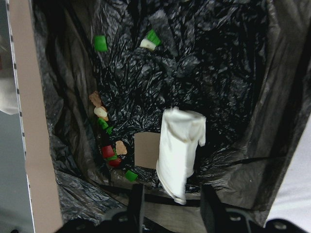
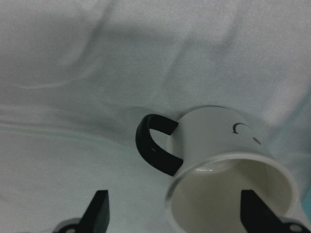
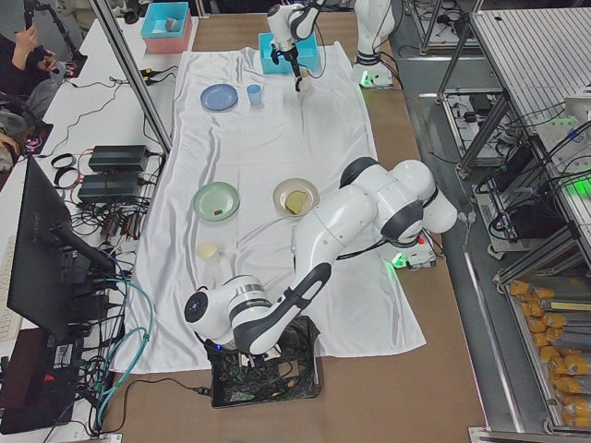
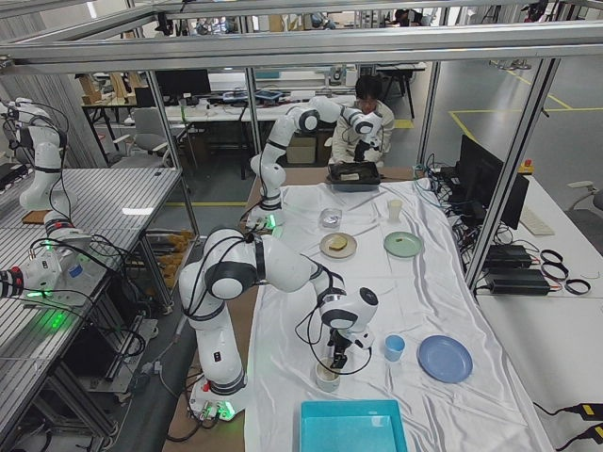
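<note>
My left gripper is open over a black-lined bin [image 3: 309, 378]. In the left wrist view a crumpled white tissue or paper [image 1: 177, 150] is below and between its fingers, with a cardboard piece [image 1: 146, 145] and colourful scraps at the bottom; whether the tissue is resting or falling I cannot tell. My right gripper is open at a white mug [image 2: 218, 136] with a black handle, its rim between the fingertips.
A green plate [image 4: 403, 244], a tan plate [image 4: 330, 250] with a yellow item, a blue plate [image 4: 445, 358], a blue cup [image 4: 394, 347], a pale cup [image 4: 395, 209] and a teal tray [image 4: 350, 428] are on the white cloth.
</note>
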